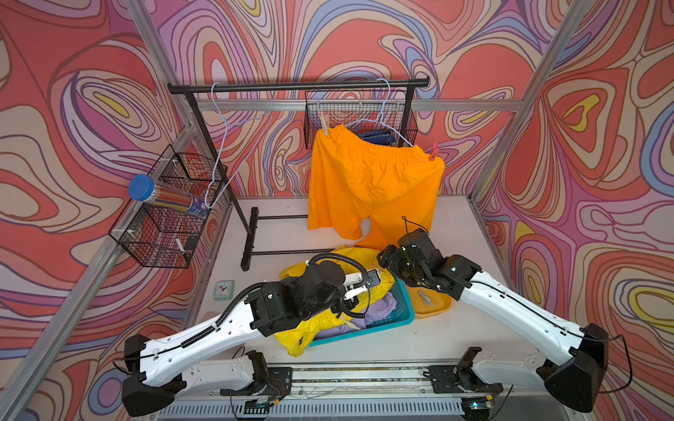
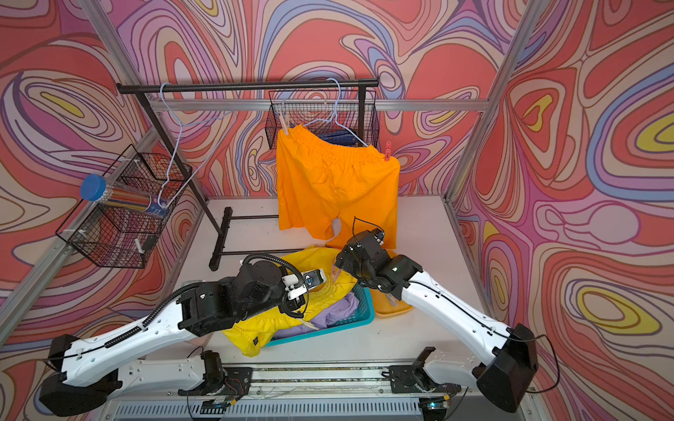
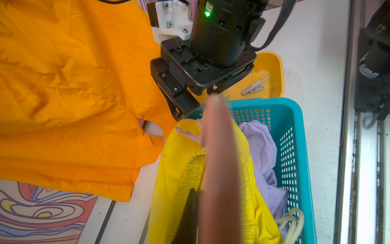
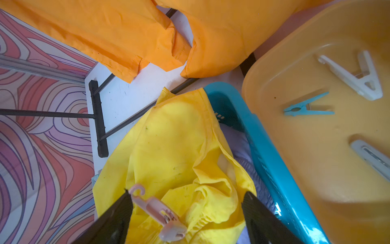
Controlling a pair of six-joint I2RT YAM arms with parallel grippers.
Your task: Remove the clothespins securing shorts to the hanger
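Orange shorts (image 1: pixel 375 189) hang from a hanger on the rail, with a pale clothespin (image 1: pixel 324 122) at the left of the waistband and a red one (image 1: pixel 434 151) at the right. Below, a pink clothespin (image 4: pixel 156 209) lies over yellow shorts (image 4: pixel 170 146) in the teal basket. My right gripper (image 1: pixel 389 256) stands part open just above that clothespin, which shows between its fingers in the right wrist view. My left gripper (image 1: pixel 361 287) is over the basket to the left, shut; a blurred pink shape fills the middle of its wrist view.
A yellow tray (image 4: pixel 337 142) with several loose clothespins sits right of the teal basket (image 3: pixel 300 134), which also holds lilac cloth (image 3: pixel 260 150). An empty hanger (image 1: pixel 223 140) hangs at the rail's left, near wire baskets. The table's right side is clear.
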